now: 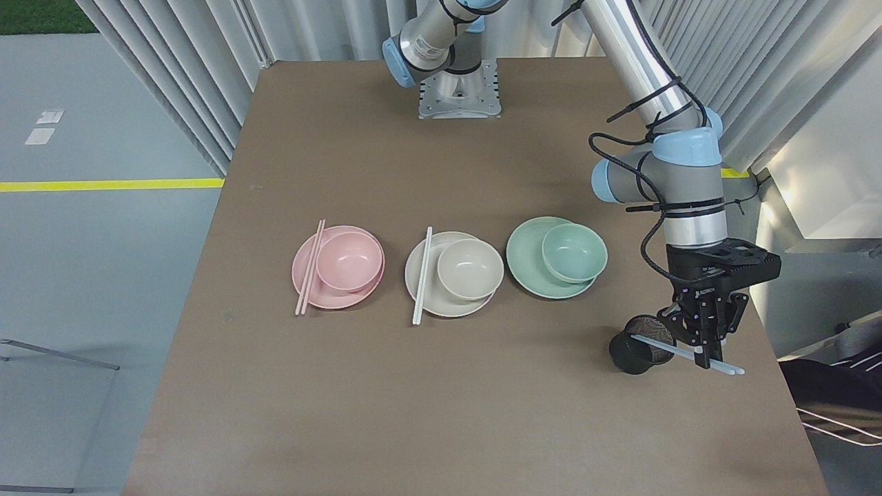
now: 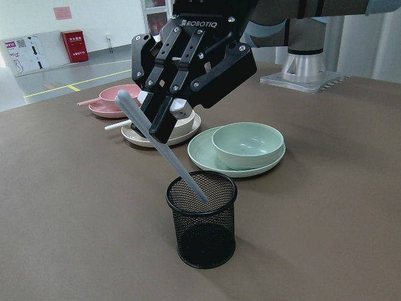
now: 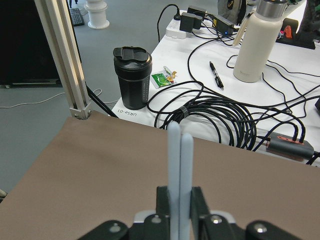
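My gripper (image 1: 701,348) is shut on a pair of pale blue chopsticks (image 2: 166,153), held tilted with their lower ends in the black mesh cup (image 2: 200,241); in the wrist view the chopsticks (image 3: 179,175) stand upright between the fingers. The green plate (image 1: 529,271) with its green bowl (image 1: 574,253) sits left of the cup in the front view. Further left are a white plate (image 1: 455,307) with bowl (image 1: 469,269) and white chopsticks (image 1: 422,277), and a pink plate (image 1: 331,299) with bowl (image 1: 349,261) and pink chopsticks (image 1: 311,269).
The wrist view faces past the brown table's edge to a white desk (image 3: 140,118) with a bottle, tumbler and coiled cables. My arm's base (image 1: 459,103) stands at the back. The front of the brown table is clear.
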